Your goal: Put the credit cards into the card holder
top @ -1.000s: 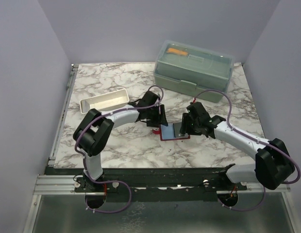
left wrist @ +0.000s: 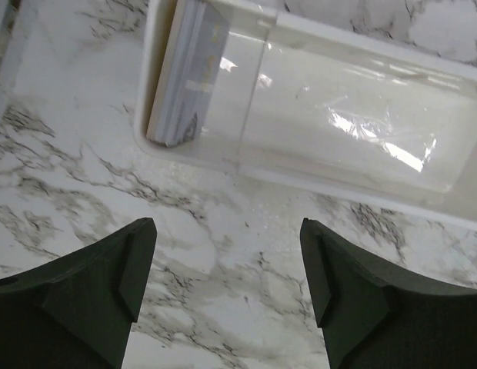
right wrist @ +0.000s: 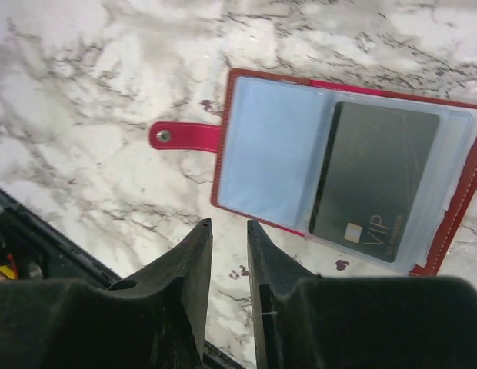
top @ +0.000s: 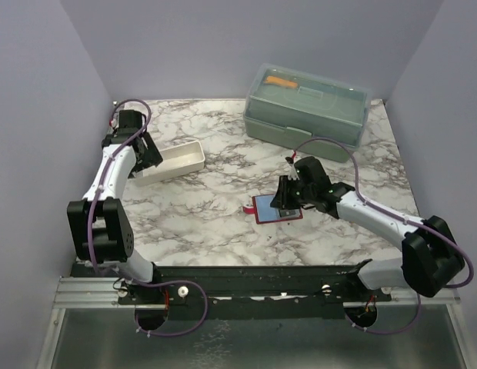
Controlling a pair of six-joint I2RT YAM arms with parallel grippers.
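Note:
The red card holder (top: 278, 208) lies spread out on the table, right of the middle. In the right wrist view a black VIP card (right wrist: 375, 178) sits in its right-hand clear sleeve, while the left sleeve (right wrist: 273, 150) looks empty. My right gripper is beside the holder's near edge, its fingers part open with a narrow empty gap. At the far left, my left gripper stands wide open with nothing between its fingers. Just beyond it, a row of cards (left wrist: 189, 73) stands on edge at the left end of the white tray (left wrist: 315, 175).
A lidded grey-green box (top: 304, 108) occupies the back right of the table. Between the white tray and the card holder the marble tabletop (top: 200, 223) is clear. The holder's red snap strap (right wrist: 185, 136) sticks out to its left.
My left gripper has swung from beside the holder far left to the white tray. My right gripper has shifted slightly left over the holder.

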